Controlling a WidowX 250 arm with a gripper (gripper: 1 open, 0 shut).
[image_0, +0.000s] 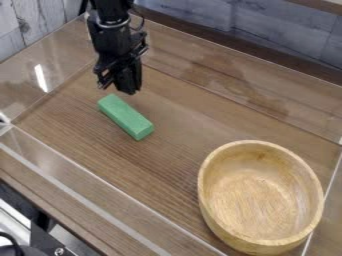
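My black gripper (120, 70) hangs over the upper left of the wooden table, its fingers pointing down, above and a little behind a green rectangular block (126, 117) that lies flat and diagonal on the tabletop. The gripper is apart from the block. Its fingertips are small and dark in this view, and nothing shows held in them.
A large round tan bowl (259, 194) takes up the lower right of the table (201, 90). The middle and upper right are bare wood. A grey wall runs along the back and at the upper left corner.
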